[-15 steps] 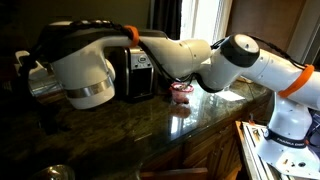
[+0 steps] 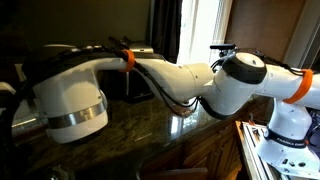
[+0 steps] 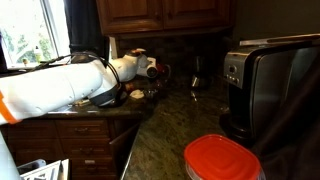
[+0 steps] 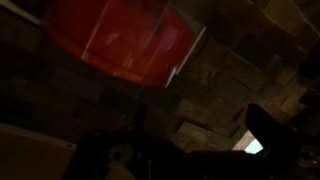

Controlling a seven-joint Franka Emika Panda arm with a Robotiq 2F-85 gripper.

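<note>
My gripper is very dark in the wrist view; its two fingers [image 4: 265, 125] appear apart, with brick-patterned surface showing between them. A glossy red object [image 4: 125, 38] with a pale edge fills the upper left of that view, beyond the fingers. What it is cannot be told in this light. In the first exterior view, the white arm [image 2: 150, 75] reaches leftward over the dark counter [image 2: 120, 135], and its hand end blends into shadow at the left edge. From the second exterior view, the arm [image 3: 45, 90] stretches toward the back corner, where the gripper is hard to make out.
A container with a red lid [image 3: 220, 158] stands on the near counter beside a black-and-silver coffee maker [image 3: 250, 85]. Behind the arm is a black appliance [image 2: 140, 80]. A round metal bowl [image 2: 60, 172] lies low left. Bare counter [image 3: 165, 130] runs down the middle.
The arm's wrist end has come down and slightly left over the past second. The black appliance and the rest of the counter look unmoved.
</note>
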